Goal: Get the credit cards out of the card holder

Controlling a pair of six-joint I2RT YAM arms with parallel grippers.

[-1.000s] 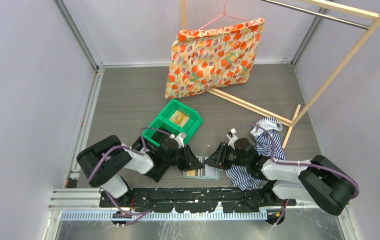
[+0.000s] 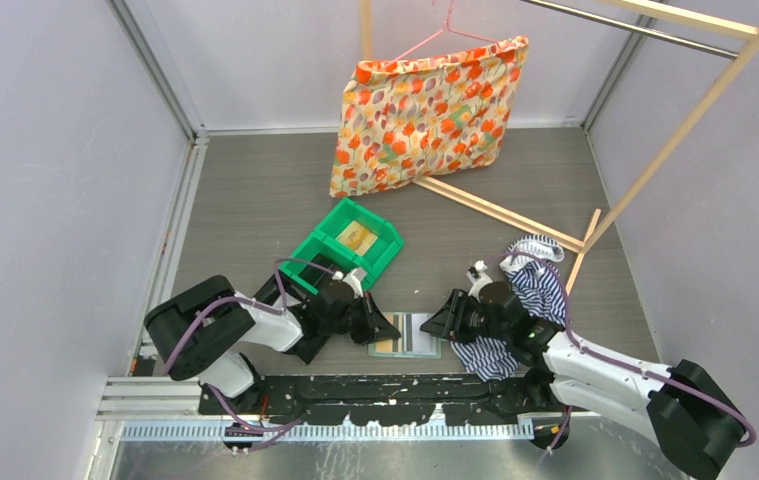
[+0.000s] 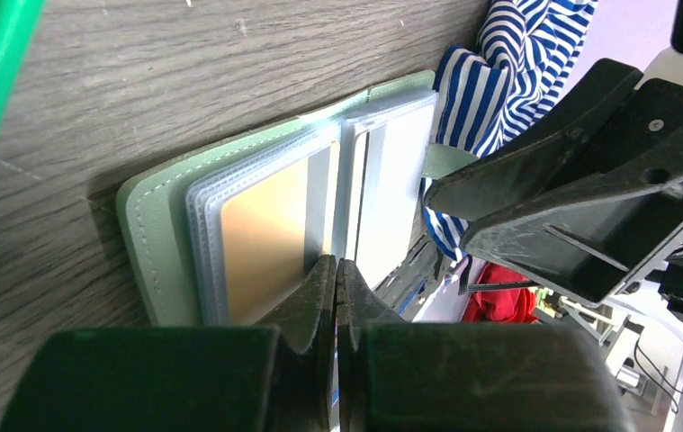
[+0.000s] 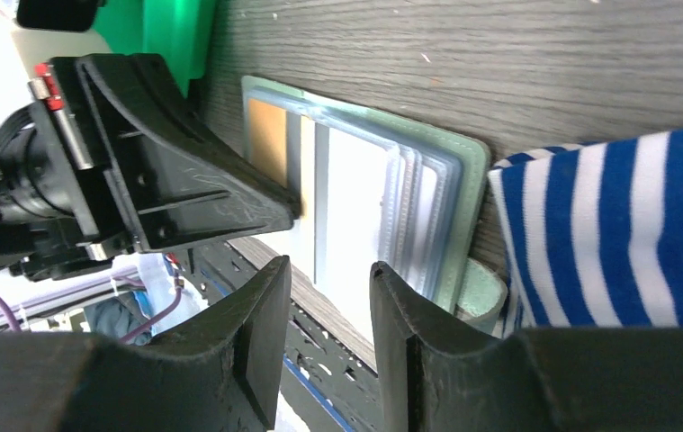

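Note:
Lying open on the table is the pale green card holder (image 3: 159,203), its clear sleeves spread to both sides. A gold-toned card (image 3: 261,238) sits in the left sleeve and a white card (image 3: 396,184) in the right one. My left gripper is shut over the middle of the holder with nothing between its fingertips; the cards are outside them. Over the right side, my right gripper stands open with a gap between its fingers. In the top view both grippers cover part of the holder.
A green box (image 2: 380,262) stands behind the left arm, with a tan piece (image 2: 357,237) inside. A blue-and-white striped cloth (image 4: 625,225) lies close to the holder's right edge. Wooden bars (image 2: 500,212) cross the table behind; the table behind the holder is clear.
My left gripper closed at the middle of the card holder and caught neither card. The right arm drew back to the right, away from the left gripper, and stays open. The holder has stayed nearly in place.

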